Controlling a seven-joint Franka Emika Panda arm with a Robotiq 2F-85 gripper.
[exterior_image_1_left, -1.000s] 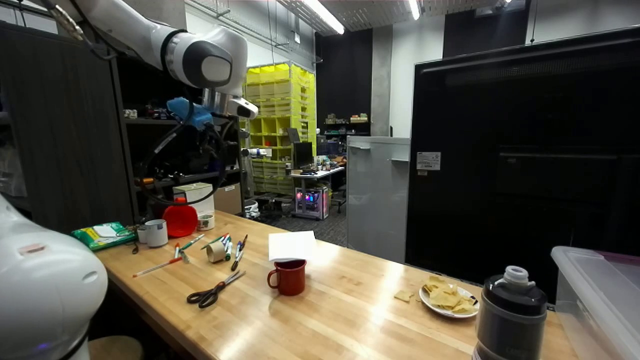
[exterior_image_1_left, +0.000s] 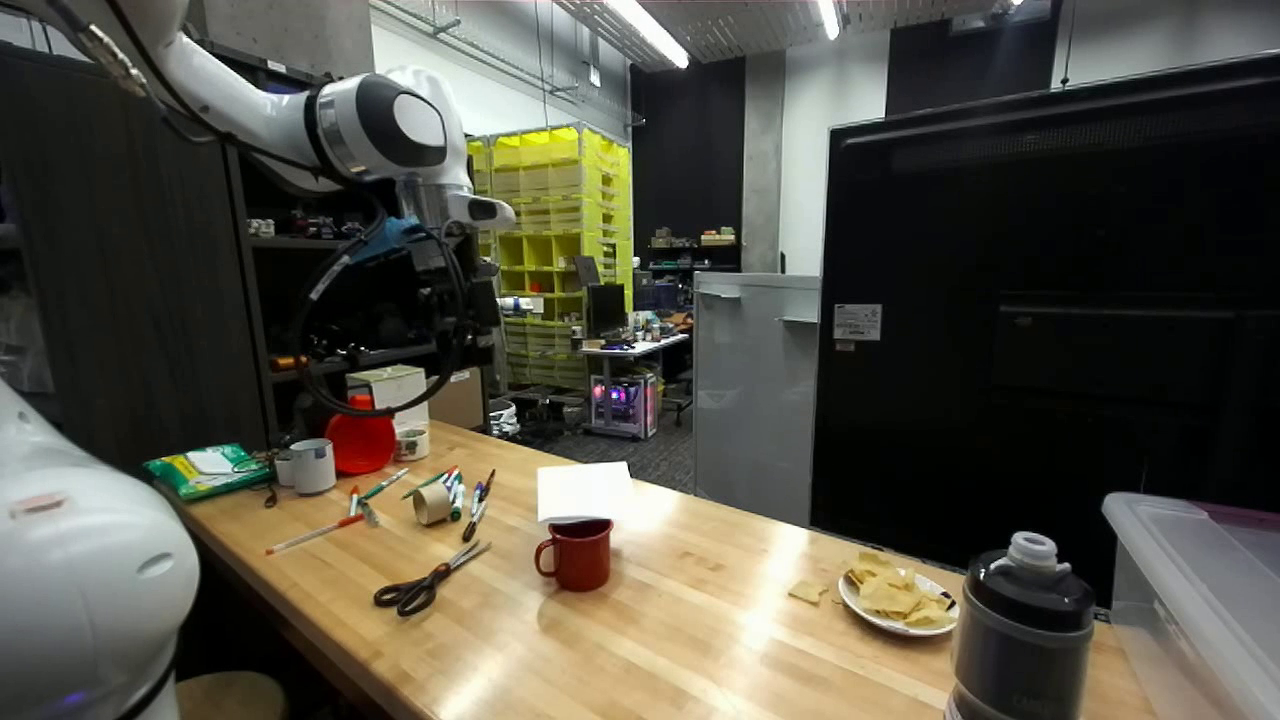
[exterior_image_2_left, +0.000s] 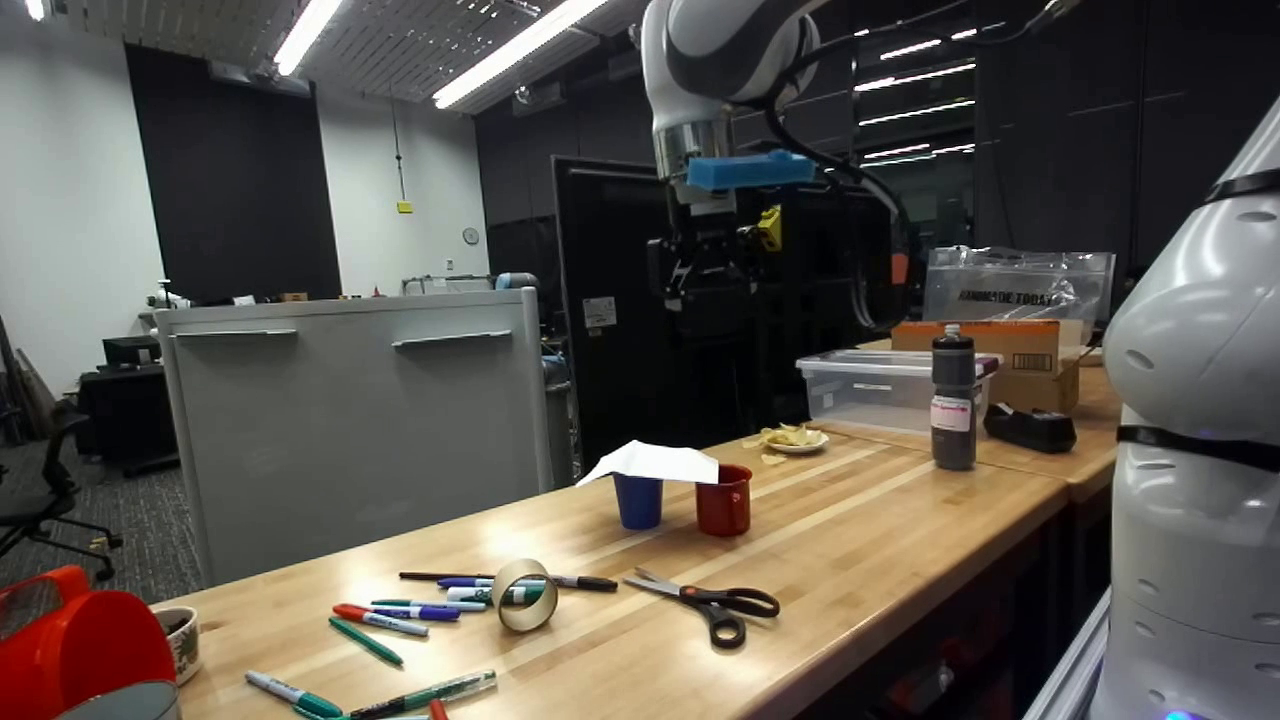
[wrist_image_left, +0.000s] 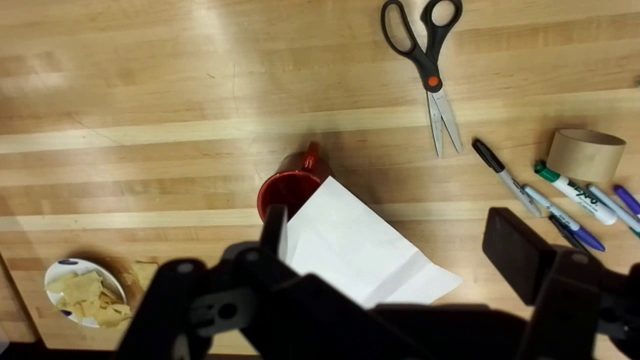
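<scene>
A folded white sheet of paper (exterior_image_2_left: 654, 461) lies across the top of a blue cup (exterior_image_2_left: 639, 503) and touches the rim of the red mug (exterior_image_2_left: 725, 502) beside it. From above, the paper (wrist_image_left: 360, 252) hides the blue cup and covers part of the mug's (wrist_image_left: 291, 186) mouth. High over the table hangs my gripper (exterior_image_2_left: 710, 288), well clear of everything below. Its fingers (wrist_image_left: 516, 255) are spread wide in the wrist view, the paper seen far below between them. The gripper is open and holds nothing.
Scissors (wrist_image_left: 432, 78), a tape roll (exterior_image_2_left: 524, 595) and several markers (exterior_image_2_left: 414, 610) lie on one side of the cups. Toward the other side are a plate of chips (exterior_image_1_left: 897, 598), a dark bottle (exterior_image_1_left: 1026, 630) and a clear bin (exterior_image_1_left: 1188, 600). Bare table lies between mug and plate.
The wrist and gripper have turned and shifted slightly, with the upper arm a little to the left and lower in exterior view 1. Objects on the table are unmoved.
</scene>
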